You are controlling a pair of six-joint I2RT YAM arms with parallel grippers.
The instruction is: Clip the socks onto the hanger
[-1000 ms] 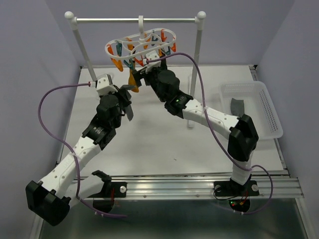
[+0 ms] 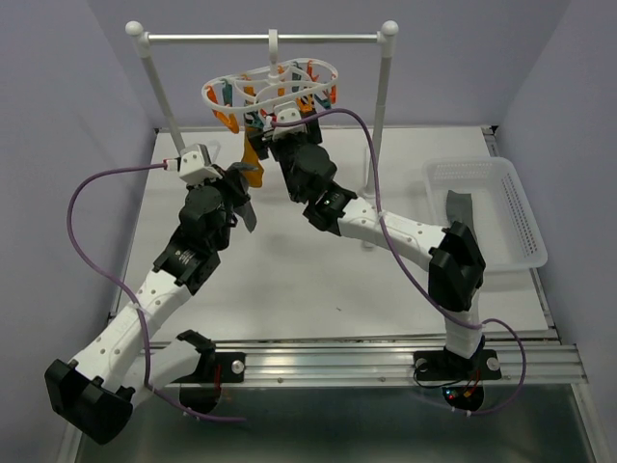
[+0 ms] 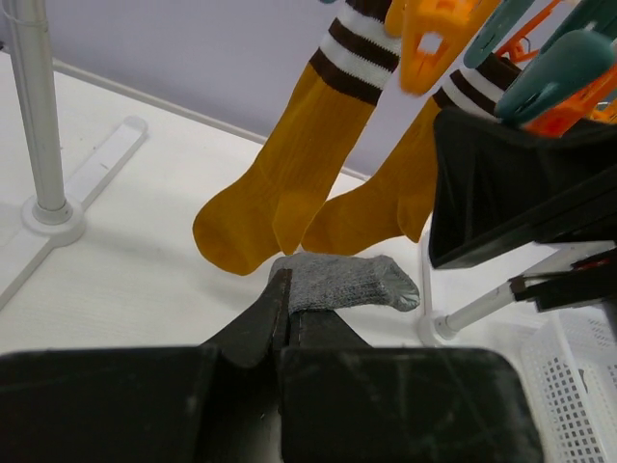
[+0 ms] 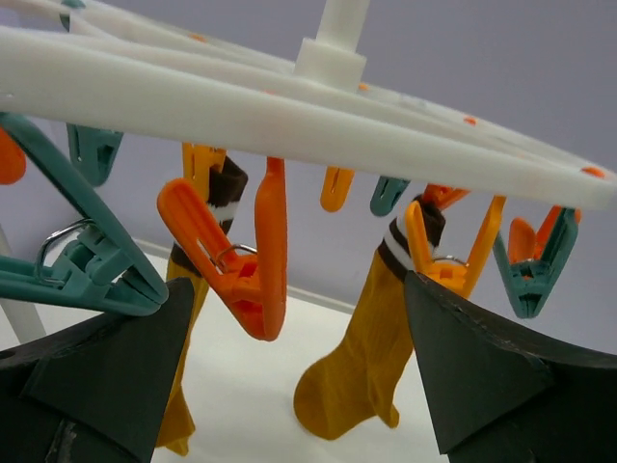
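Note:
A grey sock [image 3: 337, 282] is pinched in my left gripper [image 2: 241, 179], which is shut on it; its rest hangs below the fingers in the top view. The white round hanger [image 2: 217, 81] carries orange and teal clips. My right gripper is open beneath the hanger's rim, its fingers [image 4: 511, 376] to either side of an orange clip [image 4: 258, 289]. That clip holds no sock. Two mustard socks with dark and white stripes hang from other clips: one sock [image 4: 357, 357] toward the right, the other sock [image 4: 181, 386] partly behind the left finger.
A teal clip [image 4: 96, 260] lies close against the right gripper's left finger. White stand posts [image 2: 382, 121] flank the hanger. At the right, a white basket [image 2: 528, 217] holds another grey sock [image 2: 460, 206]. The table's middle is clear.
Over the last second my right gripper has moved left under the hanger, and the hanger has shifted slightly. The left gripper, with the grey sock, has barely moved.

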